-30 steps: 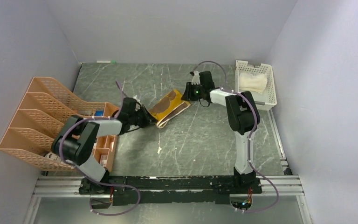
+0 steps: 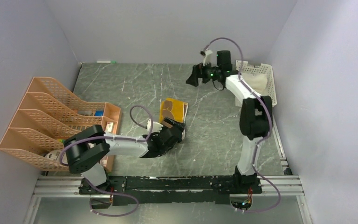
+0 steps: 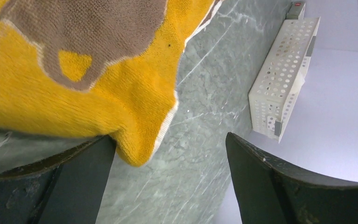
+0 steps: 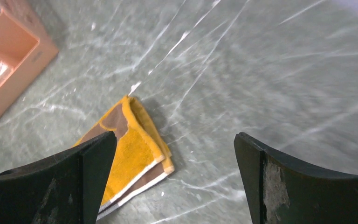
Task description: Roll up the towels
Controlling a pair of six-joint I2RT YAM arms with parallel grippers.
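Note:
A folded yellow and brown towel (image 2: 173,109) lies flat near the middle of the table, its lower part covered by my left arm in the top view. My left gripper (image 2: 175,125) is over the towel's near end, fingers apart. In the left wrist view a raised corner of the towel (image 3: 142,109) pokes up behind the left finger, not pinched. Well to the right and farther back, my right gripper (image 2: 196,77) stands open and empty, clear of the towel. The right wrist view shows the towel's far edge (image 4: 142,126) with its layers slightly offset, partly behind a finger.
On the left stands an orange divided rack (image 2: 51,123) with several compartments. A white perforated basket (image 2: 271,84) holding white cloth sits at the back right, partly behind the right arm. Grey table (image 2: 209,140) lies bare to the right of the towel.
The towel has swung from a slant to nearly upright in the top view. My left arm has moved toward the front and rightward; the right gripper has moved back and right.

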